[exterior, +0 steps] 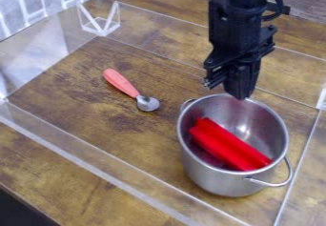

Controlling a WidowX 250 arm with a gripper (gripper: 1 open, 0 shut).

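My black gripper (234, 77) hangs above a steel pot (274, 120) on the right, clear of its rim, with nothing seen held below it; its fingertips are small and dark, and their spread is hard to tell. Inside the pot lies a red bar-shaped object (228, 144), slanting from upper left to lower right. Left of the pot, a spoon with a pink handle (121, 82) and a metal end lies on the wooden table (90, 154).
A white wire-like shape (99, 18) stands at the back left, near pale railing at the edge. The table left of and behind the pot is mostly clear.
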